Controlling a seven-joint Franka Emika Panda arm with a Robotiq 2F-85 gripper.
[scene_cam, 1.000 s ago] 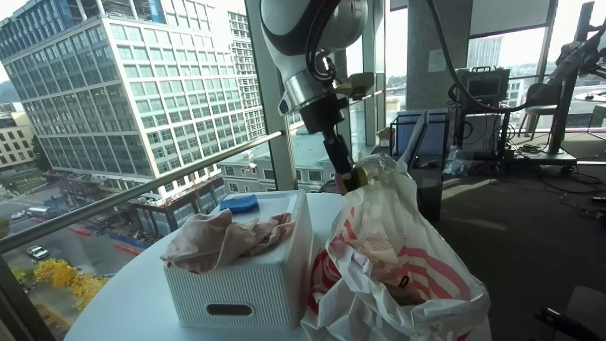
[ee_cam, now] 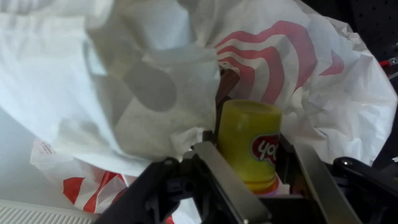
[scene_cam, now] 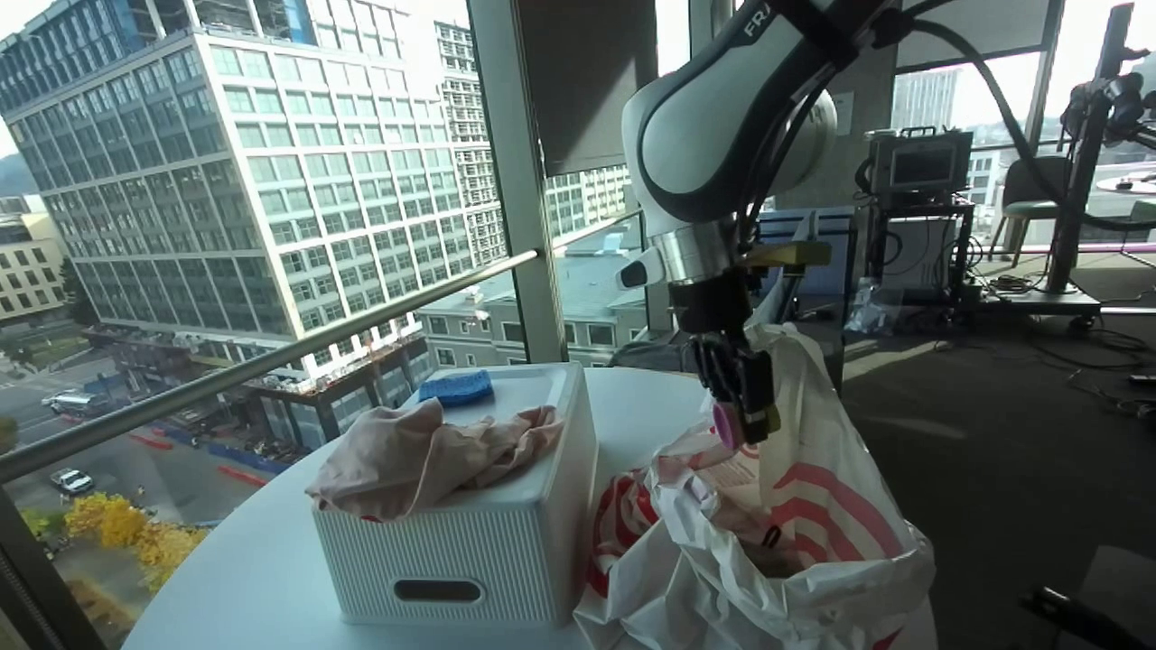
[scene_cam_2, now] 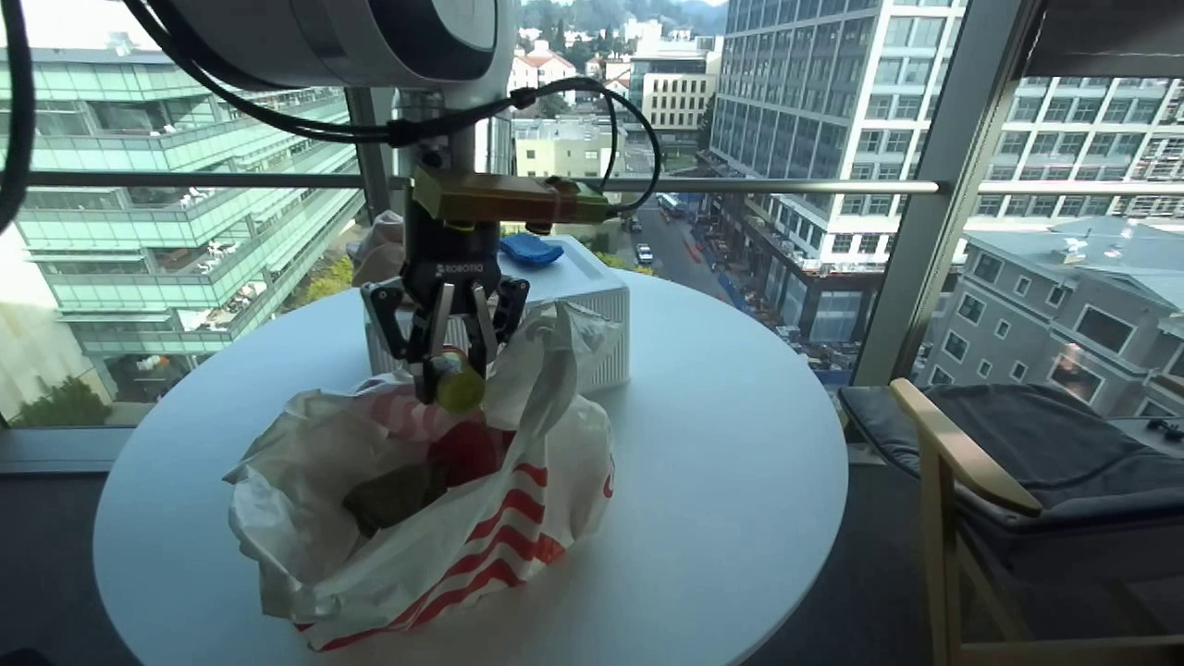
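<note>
A yellow Play-Doh tub with a pinkish lid is pinched between the two fingers of my gripper. In exterior view 1 the tub's pink lid pokes out beside the gripper. Below it gapes a white plastic bag with red stripes; the tub hangs over the opening, near the bag's rim on the box side. Inside the bag lie a red item and a dark greyish item, both partly hidden.
Beside the bag stands a white ribbed box carrying a crumpled pink cloth and a blue sponge. The round white table is bare on the right in exterior view 2.
Holding the tub, my gripper has moved rightward in exterior view 1 and somewhat lower, from the bag's far rim to over its opening. The arm hangs more upright, and the bag's raised side has shifted.
</note>
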